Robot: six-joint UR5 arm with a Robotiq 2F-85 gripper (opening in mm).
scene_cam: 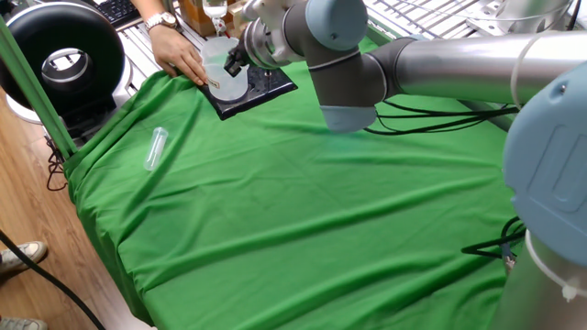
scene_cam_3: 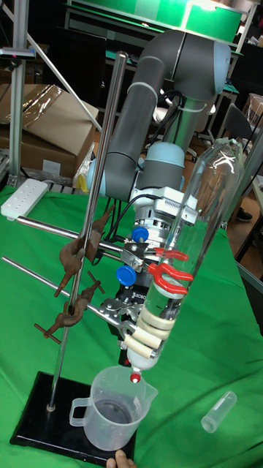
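Note:
A clear plastic jug [scene_cam_3: 115, 409] with a handle stands on the black stand base [scene_cam: 266, 89]. Above it, a large glass vessel [scene_cam_3: 172, 293] hangs tilted in red-tipped clamps, its red-ended outlet pointing at the jug's mouth. My black gripper [scene_cam: 235, 63] is at the jug's upper edge in exterior view 1. In exterior view 3, the gripper [scene_cam_3: 124, 352] is mostly hidden behind the clamps and vessel, close by the outlet. Whether its fingers are apart or together does not show. A person's hand [scene_cam: 178, 58] reaches to the jug's side.
A clear plastic tube [scene_cam: 156, 148] lies alone on the green cloth [scene_cam: 303, 220], which is otherwise open across the middle and front. The metal rod [scene_cam_3: 89, 210] with its clamps rises beside the vessel. A white power strip [scene_cam_3: 25, 199] sits behind.

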